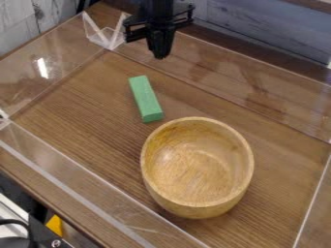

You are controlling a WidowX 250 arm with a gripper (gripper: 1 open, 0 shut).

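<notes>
My gripper (161, 46) is at the top centre of the view, raised at the back of the wooden table, shut with nothing visible between its fingers. Below it a green bar (143, 98) lies on the table, apart from the gripper. A large yellow bowl (195, 199) sits in the front right part of the table.
The wooden tabletop (72, 126) is clear to the left of the bar and to the right of it above the bowl. A clear plastic piece stands at the back left. Dark cables lie at the front left corner.
</notes>
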